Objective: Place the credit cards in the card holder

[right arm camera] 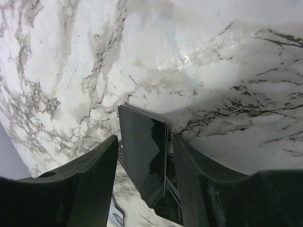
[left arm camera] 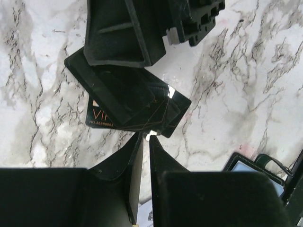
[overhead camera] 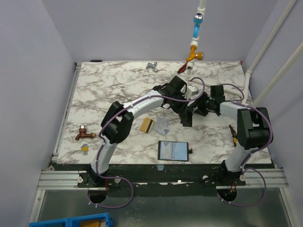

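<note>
Black cards, one printed VIP [left arm camera: 99, 113], lie in a loose stack on the marble beneath the arms. In the left wrist view my left gripper is shut above them; whether something is between its tips is unclear. My right gripper is part open over a small dark stack [right arm camera: 142, 137], one finger either side. Gold cards [overhead camera: 146, 125] and silver cards [overhead camera: 161, 124] lie left of the black ones. The open card holder [overhead camera: 181, 150] lies at the front centre.
Pipes and valves [overhead camera: 193, 54] are at the back right, pliers [overhead camera: 234, 139] at the right edge, a brass tap [overhead camera: 82, 133] at the left. The left half of the table is mostly clear.
</note>
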